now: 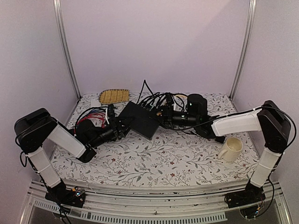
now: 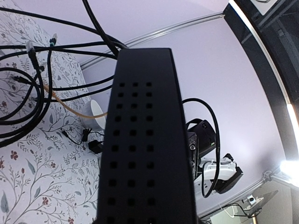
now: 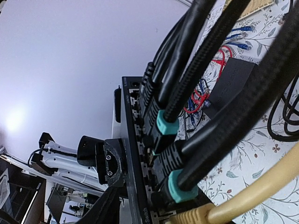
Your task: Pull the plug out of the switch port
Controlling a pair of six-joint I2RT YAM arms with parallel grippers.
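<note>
The black network switch (image 1: 142, 125) is held tilted above the table, with my left gripper (image 1: 127, 122) shut on its left side. Its perforated casing (image 2: 140, 135) fills the middle of the left wrist view and hides the left fingertips. Black cable plugs with teal collars (image 3: 180, 186) sit along the port face, and a yellow plug (image 3: 191, 215) is close by them. My right gripper (image 1: 163, 114) is at the port side among the cables. One dark finger (image 3: 106, 210) shows low in the right wrist view; the plugs hide whether the fingers grip anything.
Thick black cables (image 3: 243, 123) cross the right wrist view. Red and blue cables (image 1: 96, 114) lie at the back left beside a wicker tray (image 1: 113, 96). A white mug (image 1: 231, 149) stands at the right. The front of the table is clear.
</note>
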